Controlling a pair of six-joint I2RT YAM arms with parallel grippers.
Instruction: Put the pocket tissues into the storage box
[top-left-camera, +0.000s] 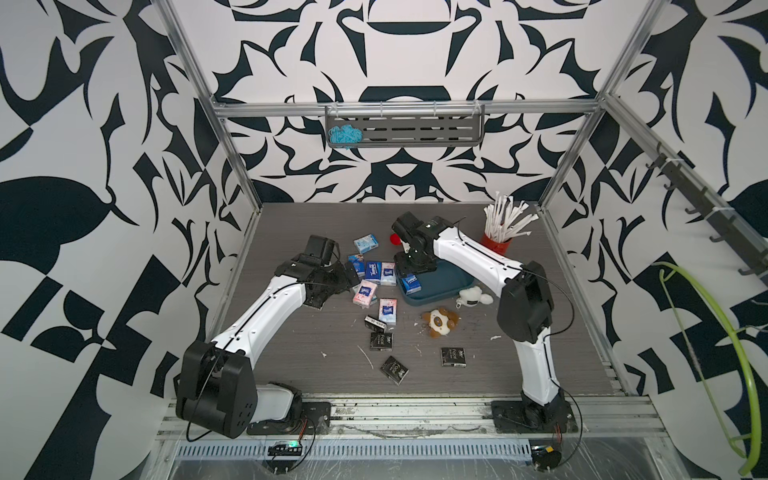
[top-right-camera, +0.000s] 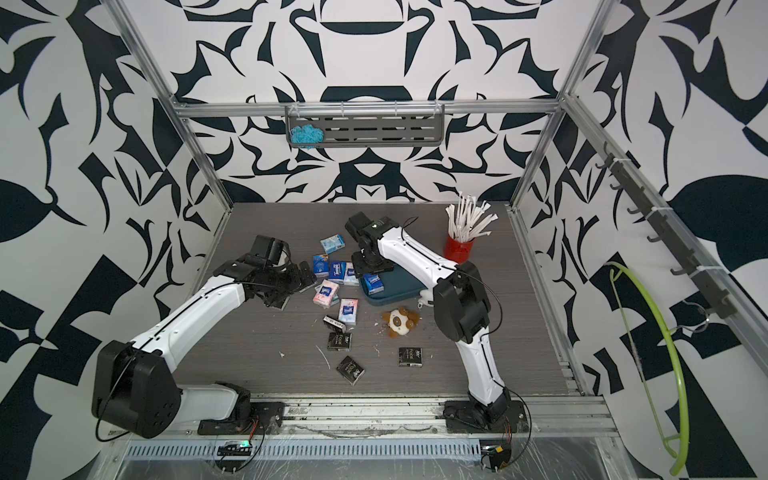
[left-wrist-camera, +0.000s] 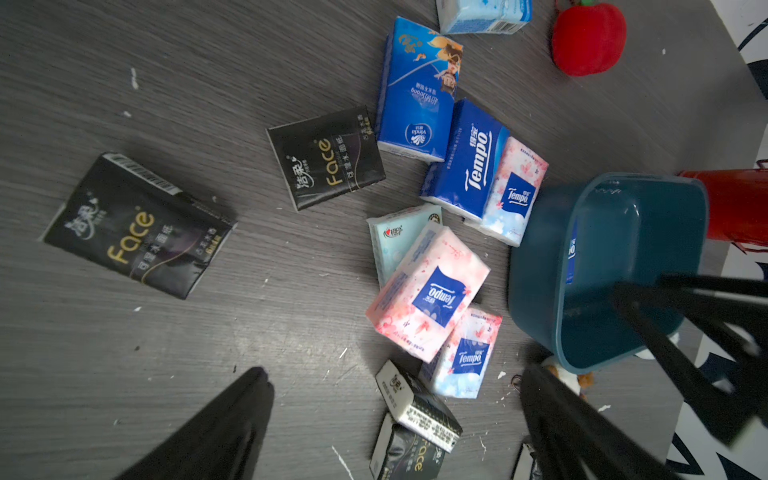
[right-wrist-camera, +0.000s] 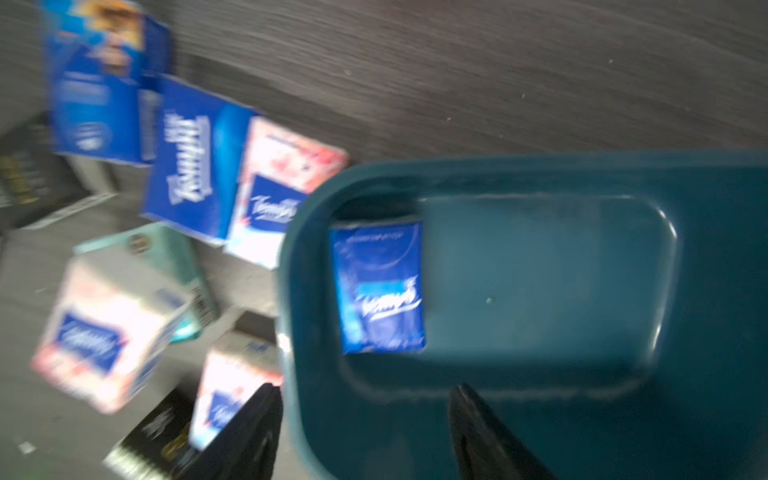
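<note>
A blue Tempo tissue pack (right-wrist-camera: 377, 285) lies inside the teal storage box (right-wrist-camera: 544, 168), at its left end. Above the box is my right gripper, fingers apart with nothing between them. My left gripper hangs open over the table, left of the pile. Beside the box lie more packs: blue Tempo (left-wrist-camera: 476, 160), blue Vinda (left-wrist-camera: 419, 88), pink Tempo packs (left-wrist-camera: 432, 296), a mint pack (left-wrist-camera: 400, 232), a light blue pack (top-left-camera: 365, 243) at the back and several black Face packs (left-wrist-camera: 140, 220).
A red cup (top-right-camera: 458, 249) with white strips stands at the back right. A red plush toy (left-wrist-camera: 589, 38) sits behind the box; a brown-and-white toy (top-left-camera: 440, 321) and a white toy (top-left-camera: 473, 297) lie in front and right of it. The table's left side is fairly clear.
</note>
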